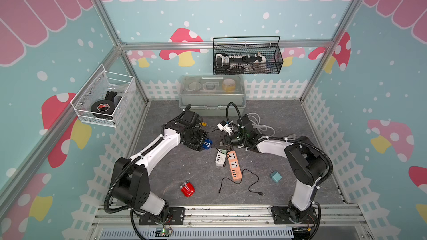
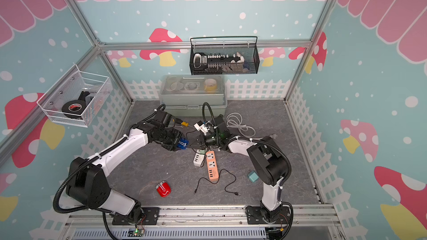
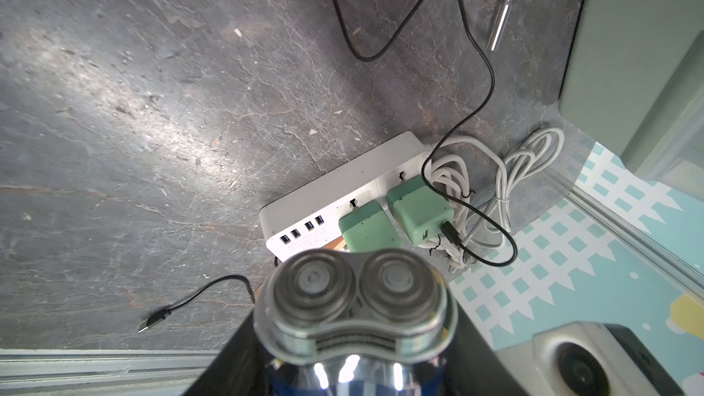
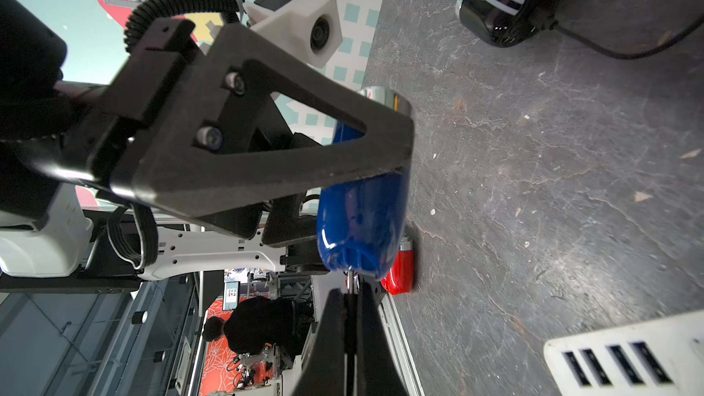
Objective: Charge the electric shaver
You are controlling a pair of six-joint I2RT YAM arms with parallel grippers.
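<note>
A blue electric shaver (image 4: 359, 220) with twin heads (image 3: 355, 293) hangs in my left gripper (image 1: 203, 142), clasped around its body. My right gripper is shut at the shaver's bottom end, with a thin silvery piece between its tips and the shaver; whether it is inserted I cannot tell. A white power strip (image 3: 337, 190) carries two green adapters (image 3: 418, 209), one with a black cable (image 3: 491, 227) plugged in.
A peach strip (image 1: 234, 169), loose black cable, red shaver (image 1: 187, 189) and teal block (image 1: 275, 176) lie toward the front. A clear lidded box (image 1: 212, 102) stands at the back, beside coiled white cable. The front-left table is mostly clear.
</note>
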